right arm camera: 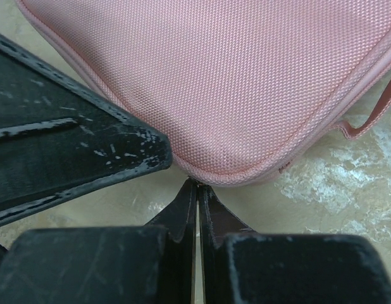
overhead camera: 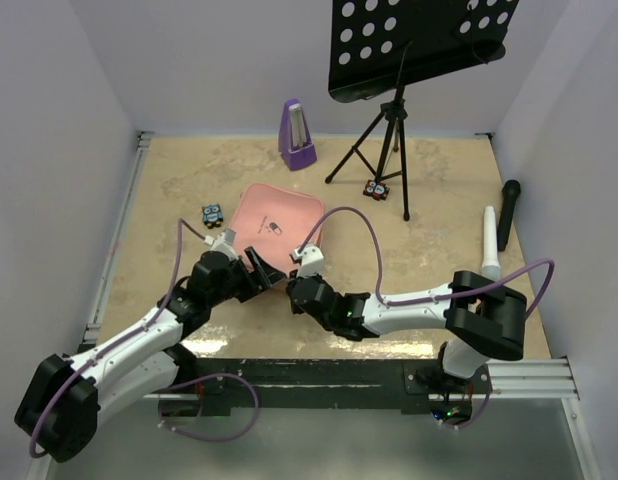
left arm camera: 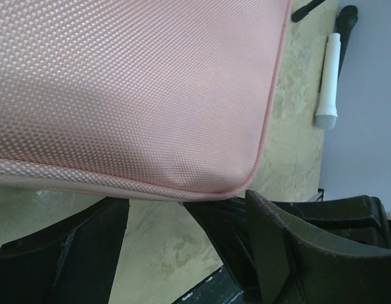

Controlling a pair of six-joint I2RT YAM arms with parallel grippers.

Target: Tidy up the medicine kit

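Note:
The pink medicine kit [overhead camera: 274, 215] lies closed near the middle of the table, its near edge hidden under both arms. My left gripper [overhead camera: 259, 272] is over that near edge; in the left wrist view its two fingers stand apart below the pink edge [left arm camera: 138, 126]. My right gripper is shut at the kit's rounded near corner, tips against the piping of the pink fabric [right arm camera: 246, 95]; whether fabric is between them is unclear. A pink strap [right arm camera: 366, 123] hangs beside it.
A purple metronome [overhead camera: 297, 140] and black music stand [overhead camera: 394, 150] are at the back. A small blue object [overhead camera: 212, 214] lies left of the kit. Microphones, white [overhead camera: 490, 235] and black [overhead camera: 508, 210], lie at the right.

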